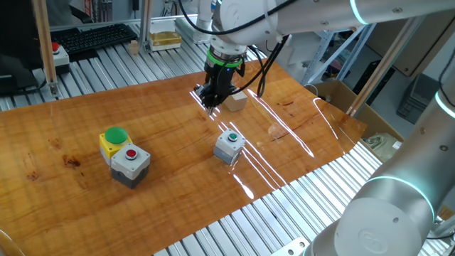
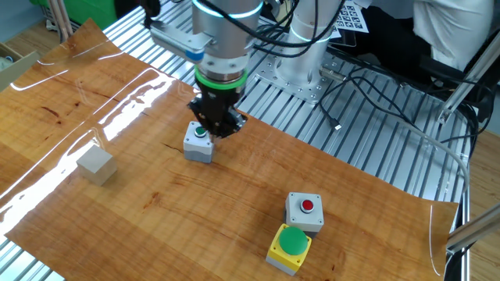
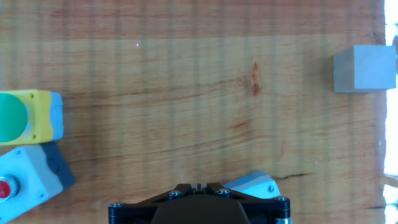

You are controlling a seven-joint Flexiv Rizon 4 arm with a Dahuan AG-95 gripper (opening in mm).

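Observation:
My gripper (image 1: pixel 210 111) hangs over the table, fingers drawn together and nothing visible between them. In the wrist view the gripper is at the bottom edge, its tips meeting. A grey box with a small green button (image 1: pixel 229 146) stands apart from it, nearer the arm's base; the gripper partly hides this box (image 3: pixel 256 186) in the wrist view. A pale wooden block (image 2: pixel 97 165) rests by itself on the table. Side by side stand a grey box with a red button (image 1: pixel 131 165) and a yellow box with a big green button (image 2: pixel 290 247).
The wooden tabletop (image 1: pixel 64 199) has wide bare areas around the boxes. Slatted metal surface (image 2: pixel 375 140) borders it. A keyboard (image 1: pixel 82 39) and another red-button box (image 1: pixel 60 57) lie beyond the far edge. Cables hang along the arm.

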